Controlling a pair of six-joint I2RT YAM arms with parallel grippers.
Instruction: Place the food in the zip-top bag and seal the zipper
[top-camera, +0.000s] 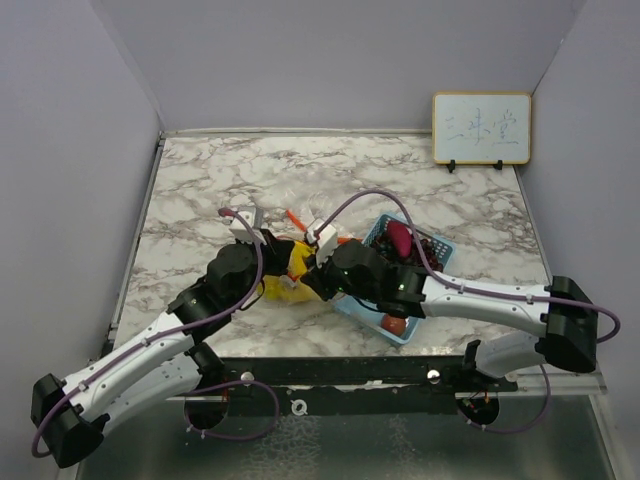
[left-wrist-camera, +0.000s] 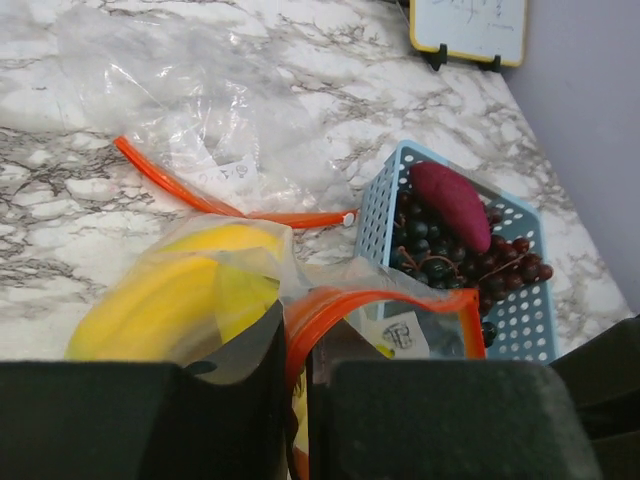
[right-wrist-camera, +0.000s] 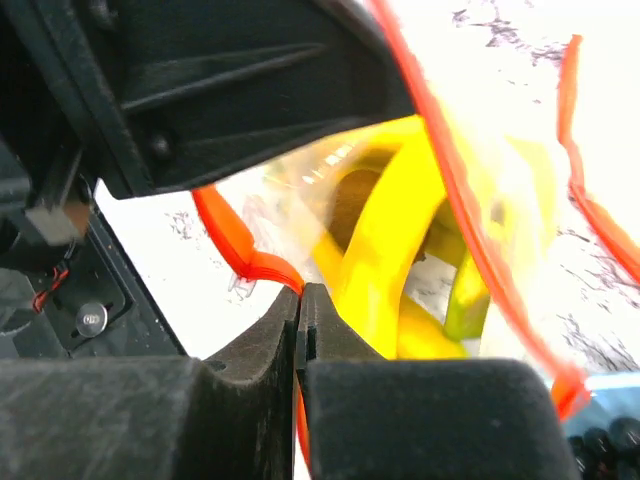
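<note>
A clear bag with an orange zip strip holds yellow food, partly blurred by the plastic; its mouth gapes in the right wrist view, with yellow pieces (right-wrist-camera: 390, 245) and something brown inside. At the bag's left side, my left gripper has its fingers slightly parted, the orange strip running through the narrow gap. My right gripper is shut on another stretch of the strip, near the front. From above, both grippers stand close together and hide much of the bag (top-camera: 290, 290).
Behind lies another clear bag (left-wrist-camera: 220, 110) with an orange strip. A blue basket (top-camera: 445, 250) on the right holds dark grapes (left-wrist-camera: 430, 245), a purple-red item (left-wrist-camera: 450, 205) and a round reddish-brown item (top-camera: 393, 325). Bare marble shows at left and back.
</note>
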